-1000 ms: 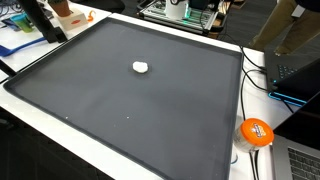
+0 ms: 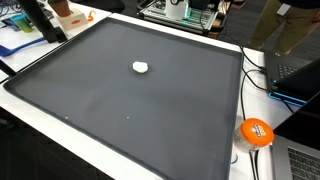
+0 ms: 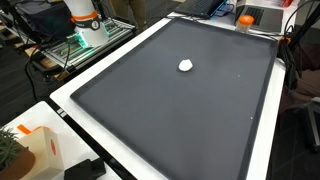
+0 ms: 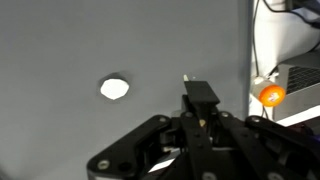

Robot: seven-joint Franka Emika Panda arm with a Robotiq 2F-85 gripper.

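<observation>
A small white roundish piece (image 2: 140,66) lies by itself on the dark grey mat (image 2: 110,110). It appears in exterior view 2 as a white blob (image 3: 185,65) and in the wrist view as a white oval (image 4: 114,89). My gripper is over the mat, to the right of the white piece and apart from it. Its dark fingers are shut, and what is between them cannot be made out. A tiny pale spot (image 4: 186,77) shows near the fingertips; whether it is held or on the mat is unclear. Neither exterior view clearly shows the gripper.
Beyond the mat's edge stands an orange-topped container (image 2: 254,134), with a laptop (image 2: 300,160) near it. Cables run along that side. A plant pot (image 3: 15,158) and a white box (image 3: 42,148) occupy a near corner in exterior view 2. Most of the mat is bare.
</observation>
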